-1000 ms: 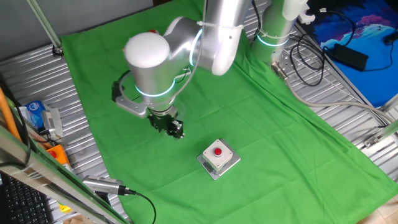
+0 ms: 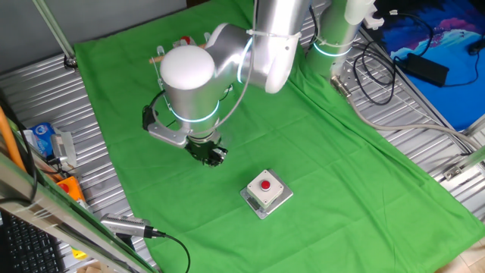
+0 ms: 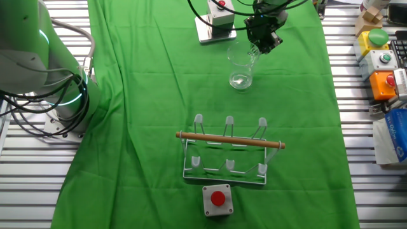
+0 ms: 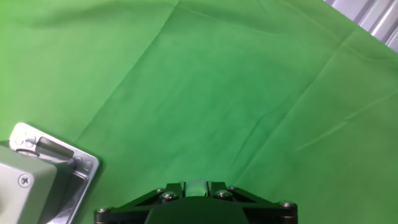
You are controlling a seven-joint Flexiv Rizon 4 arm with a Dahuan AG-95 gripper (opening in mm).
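My gripper [image 2: 212,155] hangs over the green cloth, behind and left of a white box with a red button [image 2: 265,189] in exterior view 1. In exterior view 2 a clear cup [image 3: 241,73] appears just below and left of the gripper [image 3: 259,44]. Their outlines overlap there; whether they touch cannot be told. The wrist view shows dark fingers [image 4: 219,189] close together at the bottom edge, with a pale translucent patch between them. Whether that is cup wall or finger pad is unclear, as is whether the gripper is open or shut.
A white wire rack [image 3: 226,180] with a wooden bar [image 3: 229,139] stands on the cloth. Close beside it sits another red-button box [image 3: 217,201]. Several button boxes [image 3: 378,63] line the table's side. Bare cloth surrounds the cup.
Over the last second the arm and gripper have shifted slightly right in exterior view 1. The red-button box beside the gripper has stayed put.
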